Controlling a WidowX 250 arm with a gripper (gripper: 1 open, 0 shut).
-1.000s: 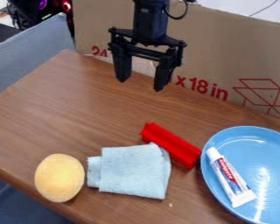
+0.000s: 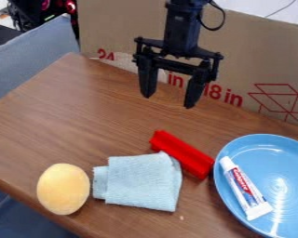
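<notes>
The black gripper [image 2: 170, 91] hangs open over the back of the wooden table, its two fingers apart with nothing between them. Below it on the table lie a red cylindrical item [image 2: 182, 152], a folded light blue cloth [image 2: 137, 183] and a pale yellow rounded object [image 2: 63, 189] near the front left. A white tube [image 2: 244, 188] rests on a blue plate [image 2: 281, 164] at the right.
A cardboard box [image 2: 257, 65] stands along the back edge. A grey padded surface [image 2: 27, 84] lies beyond the left table edge. The middle and back left of the table [image 2: 71, 116] are clear.
The gripper has moved to the right and somewhat downward, staying open. The objects on the table have not moved.
</notes>
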